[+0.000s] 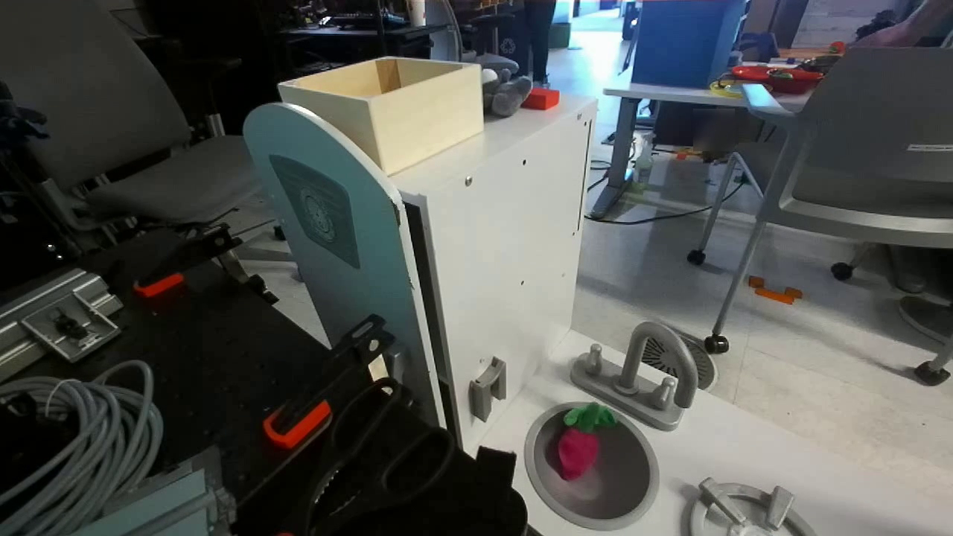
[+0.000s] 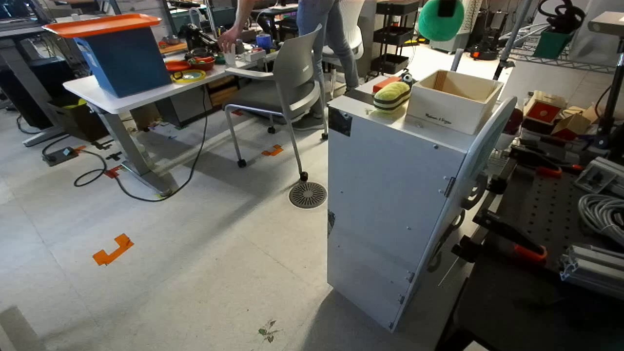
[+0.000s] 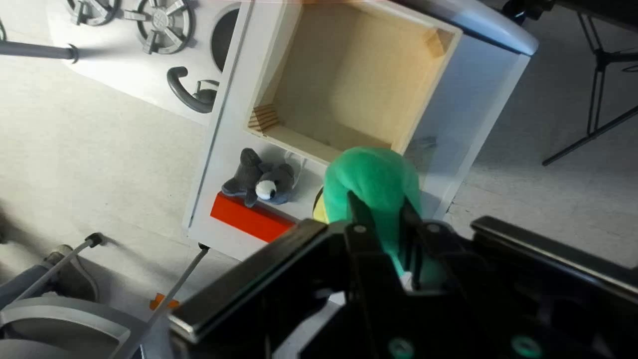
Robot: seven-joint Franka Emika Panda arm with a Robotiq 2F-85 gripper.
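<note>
A round green plush toy (image 3: 374, 185) is pinched in my gripper, whose dark fingers press into it from both sides. In exterior view 2 the green toy (image 2: 440, 20) hangs in the air above the cabinet, higher than the open wooden box (image 2: 453, 99). The wrist view shows the wooden box (image 3: 341, 72) beyond the toy, its visible interior empty. Beside the box on the cabinet top lie a grey plush animal (image 3: 260, 177) and a red block (image 3: 248, 216). A yellow-green striped plush (image 2: 392, 96) is there too, mostly hidden by the green toy in the wrist view.
The white cabinet (image 1: 509, 241) has a tall rounded blue-green panel (image 1: 330, 205) along one side. Below it, a grey sink (image 1: 616, 514) holds a pink plush (image 1: 578, 454) with green leaves, next to a faucet (image 1: 639, 371). A dark cart (image 2: 526, 292) stands alongside.
</note>
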